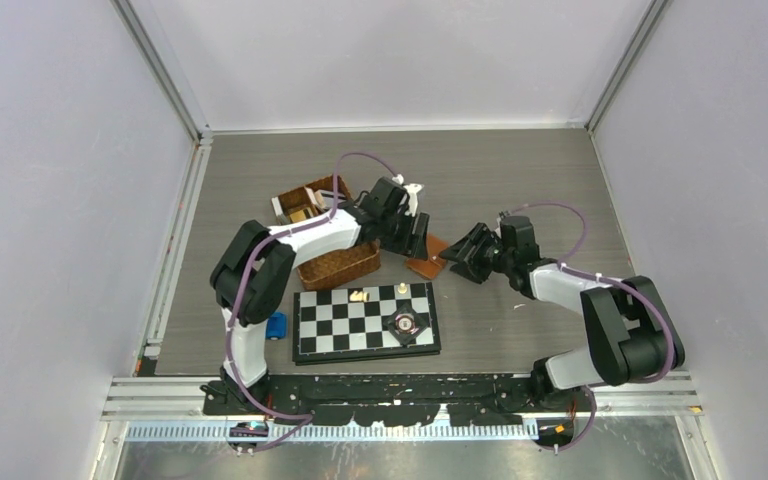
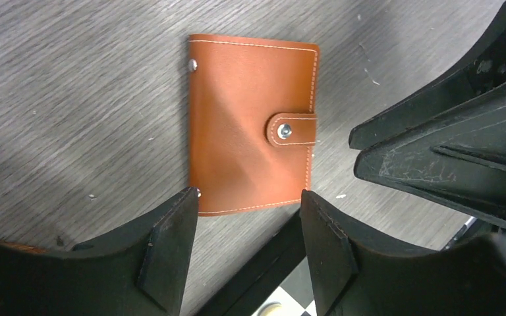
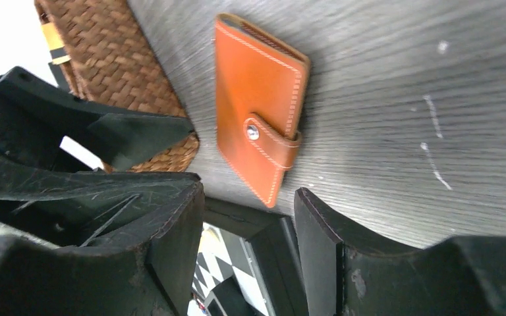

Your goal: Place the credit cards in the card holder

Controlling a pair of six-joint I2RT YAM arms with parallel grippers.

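Note:
A tan leather card holder (image 2: 244, 118) lies shut on the table, its snap strap fastened. My left gripper is open at its lower edge, nothing between the fingers. My right gripper comes in from the right, its fingers apart and empty, beside the holder. In the top view the holder (image 1: 428, 262) sits between the two grippers, partly hidden by them. I cannot make out any credit cards clearly.
A wicker basket (image 1: 340, 268) with assorted items stands behind the left arm. A chessboard (image 1: 340, 330) with several small objects lies at the front; a blue toy (image 1: 276, 326) is left of it. The back right table is clear.

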